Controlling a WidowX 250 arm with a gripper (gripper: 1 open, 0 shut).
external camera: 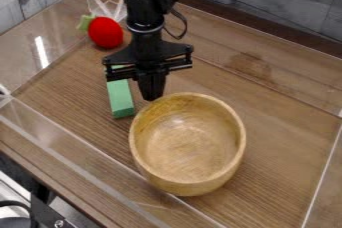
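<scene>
My black gripper (150, 72) hangs over the middle of the table, just above and behind the wooden bowl (189, 144), with its fingers close together and nothing visible between them. A green rectangular block (119, 99) lies on the table just left of the gripper and the bowl's upper rim. A red tomato-like object (106, 33) with green leaves sits at the back left, partly beside the arm.
Bare wooden table (281, 102) fills the right side. The table has raised edges along the left and back. A black cable curves at the lower left corner.
</scene>
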